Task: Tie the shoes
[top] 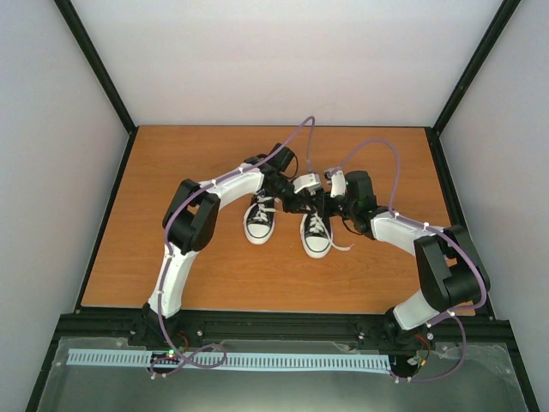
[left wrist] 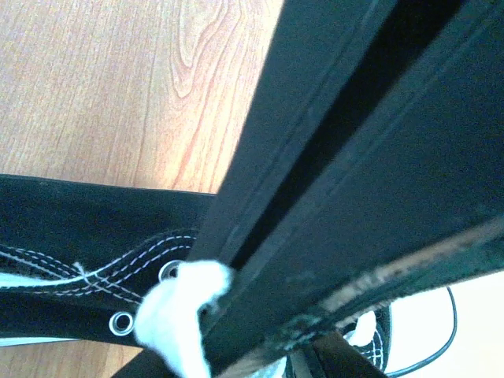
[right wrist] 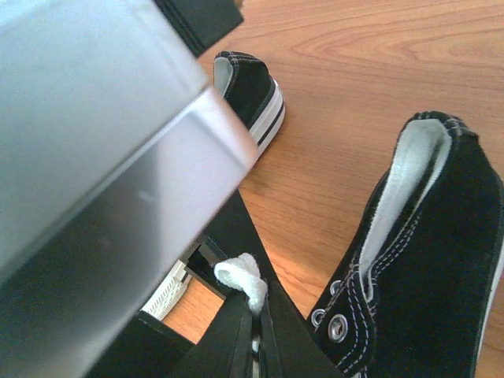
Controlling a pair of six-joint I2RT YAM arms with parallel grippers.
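Two black-and-white sneakers stand side by side, toes toward the front: the left shoe [top: 258,225] and the right shoe [top: 316,240]. Both grippers meet over the right shoe and hide its upper part. In the right wrist view, my right gripper is shut on a white lace [right wrist: 242,276], whose folded end sticks out above the fingers. In the left wrist view, white lace [left wrist: 177,315] bunches at the tips of the dark fingers [left wrist: 315,197] of my right gripper. Whether those fingers pinch it or it only wraps them is unclear.
One loose lace end [top: 343,248] lies on the wooden table [top: 206,283] right of the right shoe. The two grippers nearly touch, leaving little room between them. Bare tabletop surrounds the shoes in front and at the sides.
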